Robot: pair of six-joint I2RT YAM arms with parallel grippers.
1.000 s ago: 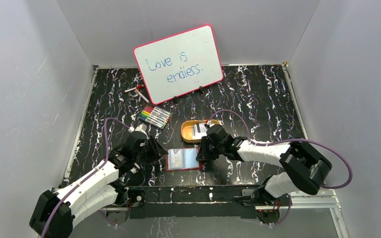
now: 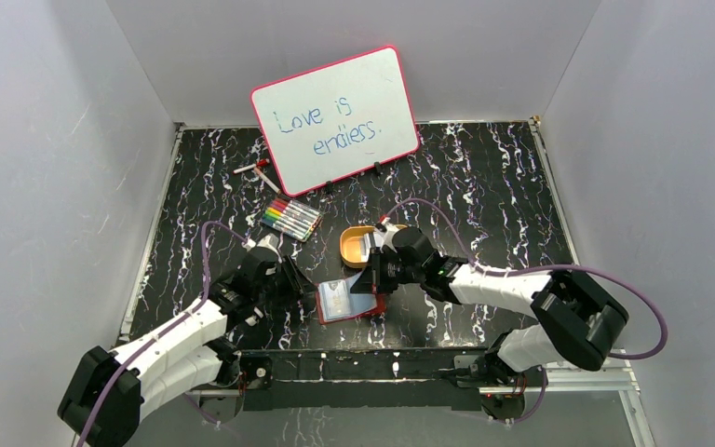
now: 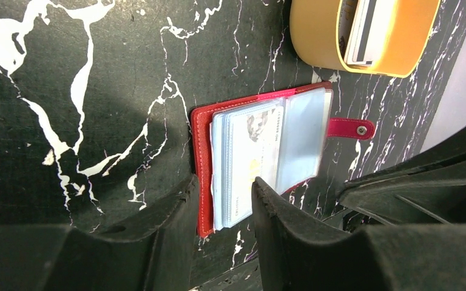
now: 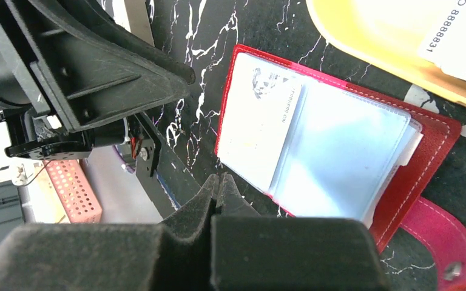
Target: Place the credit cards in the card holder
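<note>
The red card holder [image 3: 201, 163] lies open on the black marble table at the front centre, with clear sleeves and a white card [image 4: 258, 127] in them. A yellow container [image 2: 352, 244] behind it holds white cards [image 3: 369, 30]. My left gripper stands open at the holder's left side, nothing seen between its fingers. My right gripper is shut, over the holder's right part, with nothing showing between its fingertips.
A pack of coloured markers [image 2: 290, 218] and two loose pens lie behind the left arm. A whiteboard [image 2: 335, 112] leans at the back. The table's right rear is clear.
My right gripper has shifted slightly left over the holder, and its arm has moved a little. The left gripper has moved very slightly.
</note>
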